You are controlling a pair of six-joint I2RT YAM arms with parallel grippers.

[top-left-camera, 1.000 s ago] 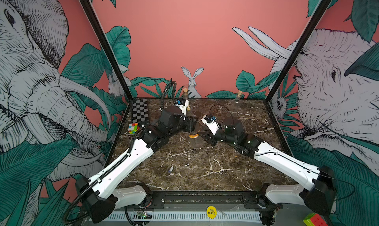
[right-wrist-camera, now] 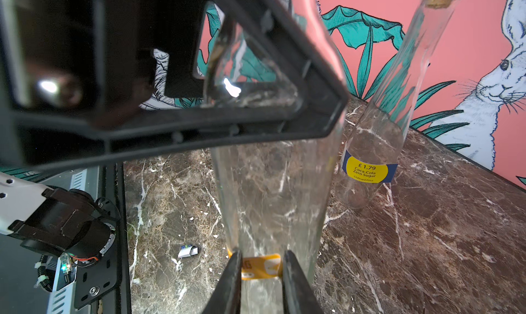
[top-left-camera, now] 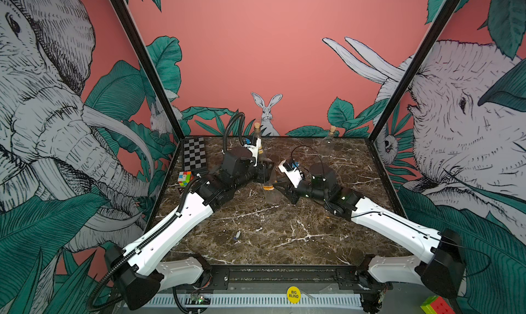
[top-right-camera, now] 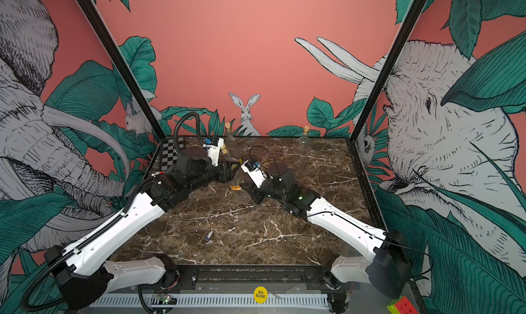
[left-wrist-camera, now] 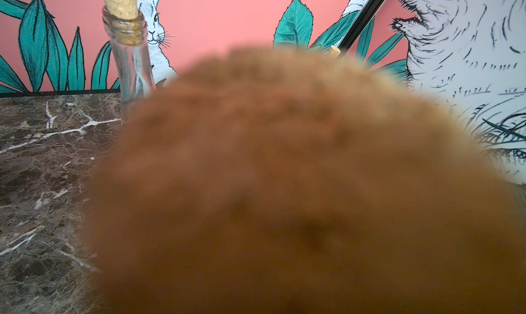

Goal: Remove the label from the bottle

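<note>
A clear bottle (right-wrist-camera: 274,193) stands upright mid-table, with my left gripper (top-left-camera: 265,170) shut on it high up. A blurred cork fills much of the left wrist view. Low on the bottle is an orange label (right-wrist-camera: 261,265). The two fingertips of my right gripper are at this label, one at either side of the visible orange piece, part open; whether they touch it is unclear.
A bottle with a yellow-and-blue label (right-wrist-camera: 368,168) stands behind, another bottle (top-right-camera: 304,141) at back right. A chessboard (top-left-camera: 194,154) and coloured cube (top-left-camera: 184,178) lie left. A small scrap (right-wrist-camera: 187,251) lies on the front table.
My right gripper has shifted very slightly at the label over the last second. The left arm and bottle look unmoved.
</note>
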